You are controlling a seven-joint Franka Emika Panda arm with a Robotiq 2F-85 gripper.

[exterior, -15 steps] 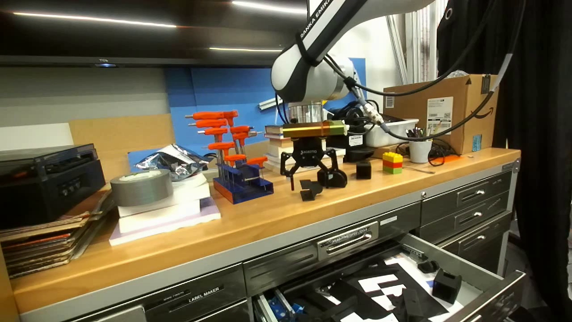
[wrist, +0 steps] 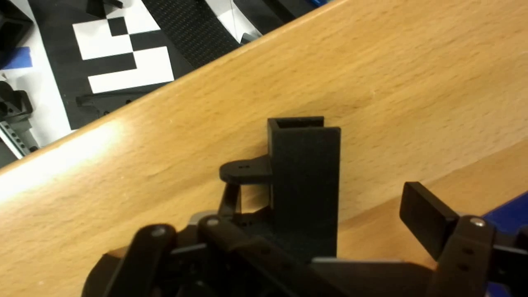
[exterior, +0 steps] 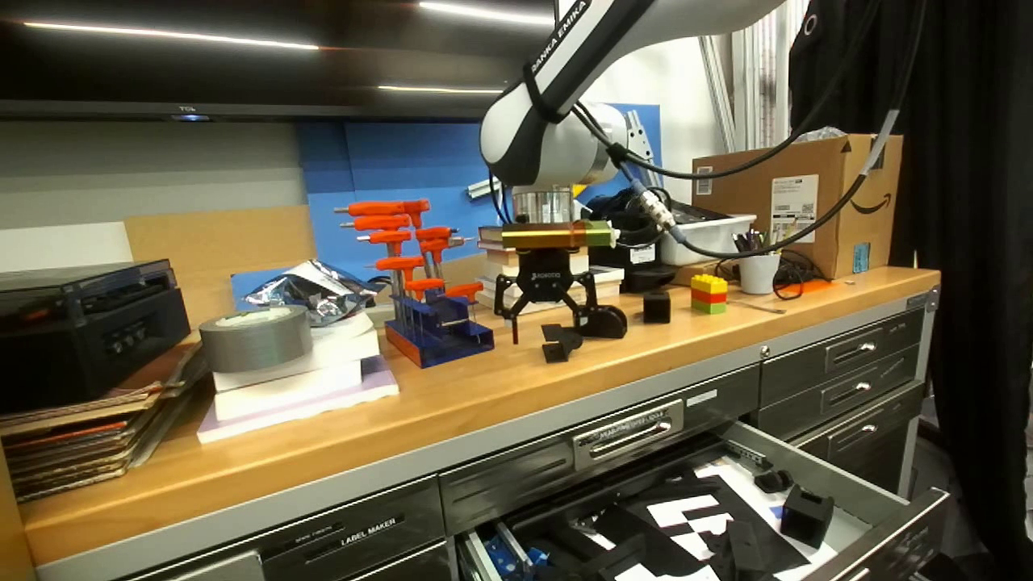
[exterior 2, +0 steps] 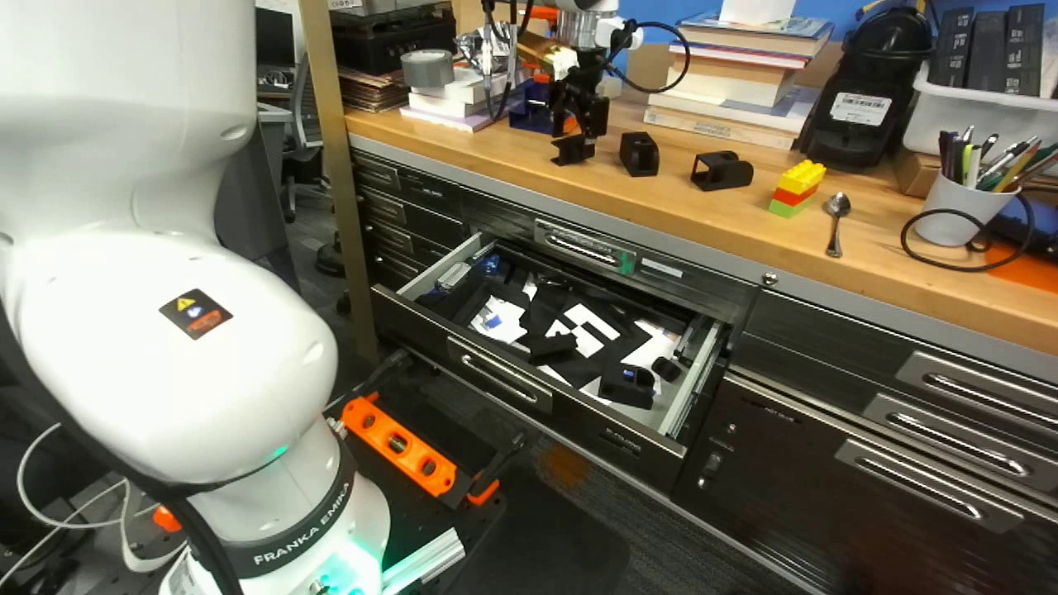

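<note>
My gripper (exterior: pixel 548 328) hangs open low over the wooden worktop, fingers pointing down. A small black angular bracket (exterior: pixel 558 344) lies just below it and toward the front edge. From the wrist view, this black bracket (wrist: pixel 305 183) appears in the space between my fingers, with a flat rounded tab jutting from its left side. One finger (wrist: pixel 428 218) stands clear to its right; the left finger's contact with the bracket cannot be told. In exterior view 2 the bracket (exterior 2: pixel 572 150) sits beneath the gripper (exterior 2: pixel 577 117).
Farther right on the worktop stand two black parts (exterior 2: pixel 640 154) (exterior 2: pixel 721 170), a toy-brick stack (exterior 2: pixel 796 188) and a spoon (exterior 2: pixel 836 220). A blue holder with red-handled hex keys (exterior: pixel 441 329) stands left of the gripper. Below, an open drawer (exterior 2: pixel 615 431) holds black parts and patterned sheets.
My gripper has shifted slightly left in exterior view 1, with the arm and its cables. The bracket and the other objects stay where they were.
</note>
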